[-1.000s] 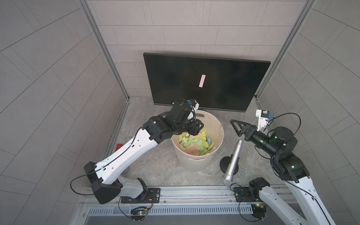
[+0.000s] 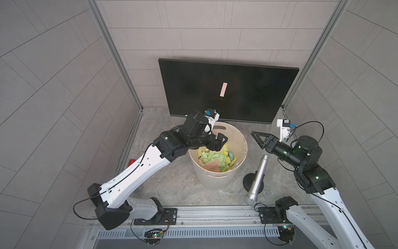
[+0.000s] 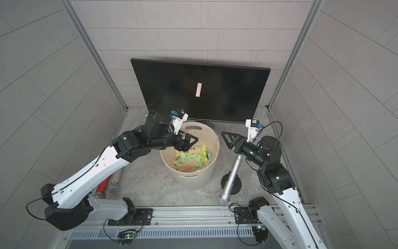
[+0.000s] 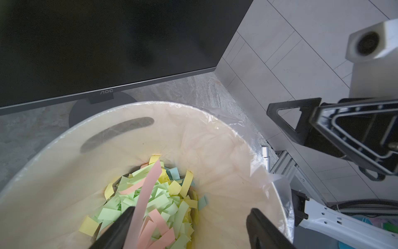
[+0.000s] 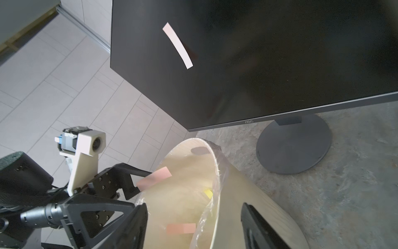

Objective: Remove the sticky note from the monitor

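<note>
A pink sticky note (image 2: 223, 89) is stuck upright on the black monitor (image 2: 265, 95), above its centre. My left gripper is open over the bin (image 2: 217, 180), which holds many pastel notes; a pink strip (image 4: 143, 197) stretches up beside or on its left finger in the left wrist view, and whether it clings there is not clear. My right gripper is open beside the bin's right rim, below the monitor's note, with nothing between its fingers.
A silver microphone (image 2: 259, 174) on a black base stands right of the bin. Red and clear tubes (image 3: 102, 186) lie at the left. Bare counter (image 2: 157, 182) is free left of the bin.
The left arm has shifted slightly left, its wrist tilting. The right arm has moved a little left, toward the bin, and slightly toward the back.
</note>
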